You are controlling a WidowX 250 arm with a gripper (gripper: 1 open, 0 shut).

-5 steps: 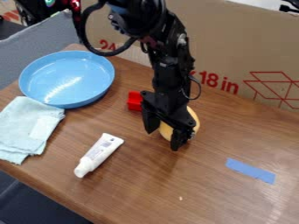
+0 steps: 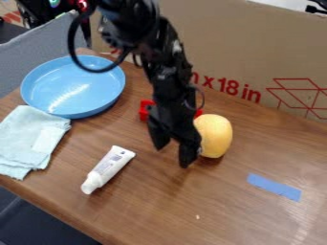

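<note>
My black gripper point(image 2: 174, 144) hangs open low over the middle of the wooden table, at the left side of a yellow rounded object point(image 2: 215, 137), partly in front of it; whether they touch I cannot tell. A red object point(image 2: 145, 108) lies behind the gripper, mostly hidden by it.
A blue plate point(image 2: 71, 87) is at the back left, with a folded pale cloth point(image 2: 26, 139) before it. A white tube point(image 2: 107, 169) lies at the front left, a blue strip point(image 2: 273, 187) at the right. A cardboard panel point(image 2: 255, 62) stands behind. The front middle is clear.
My gripper has moved left from over the yellow object, which now shows more fully and sits a little further right. The red object now shows on both sides of the gripper.
</note>
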